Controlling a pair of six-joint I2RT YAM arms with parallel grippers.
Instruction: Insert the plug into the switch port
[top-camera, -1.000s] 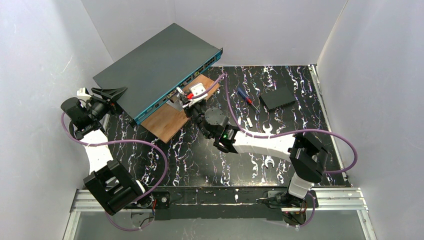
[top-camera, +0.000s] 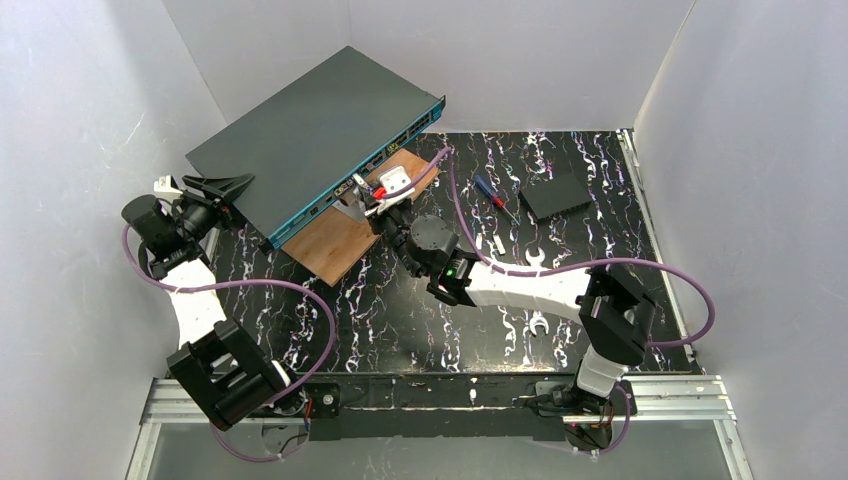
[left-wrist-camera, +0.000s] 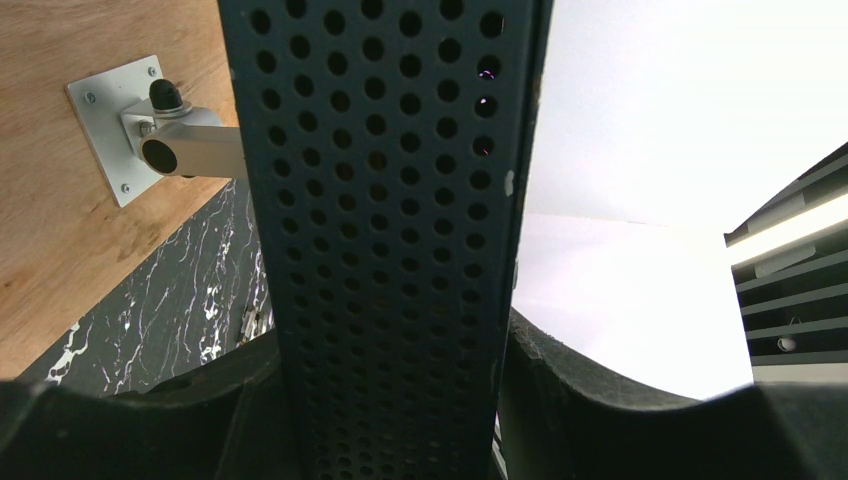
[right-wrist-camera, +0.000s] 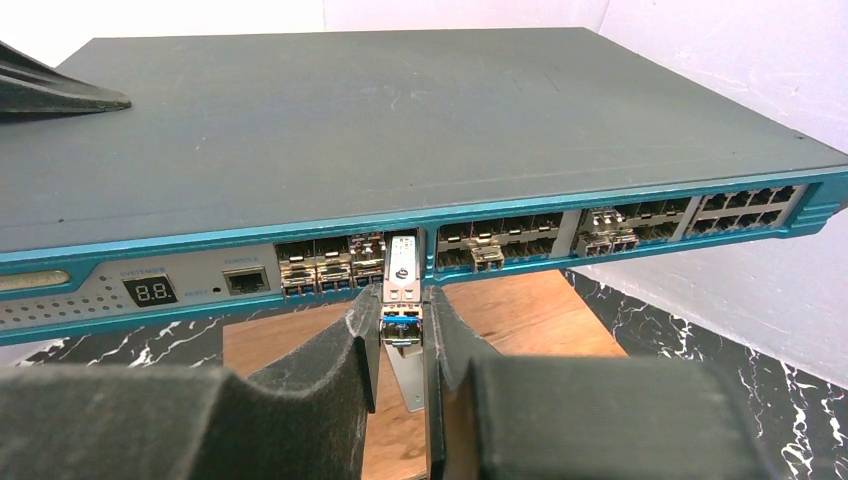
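Note:
The switch (top-camera: 315, 135) is raised at an angle over a wooden board (top-camera: 325, 250), its teal front with rows of ports facing my right arm. My left gripper (top-camera: 225, 190) is shut on the switch's left end, whose perforated side (left-wrist-camera: 390, 230) fills the middle of the left wrist view. My right gripper is shut on the plug (right-wrist-camera: 402, 270), a slim metal module with a blue latch, which lines up with the opening at the right end of the left port group. How deep it sits in that opening I cannot tell.
A screwdriver (top-camera: 492, 195), a black box (top-camera: 555, 198) and wrenches (top-camera: 537, 320) lie on the marble-patterned surface to the right. A metal bracket (left-wrist-camera: 115, 130) stands on the board under the switch. Pale walls enclose the back and sides.

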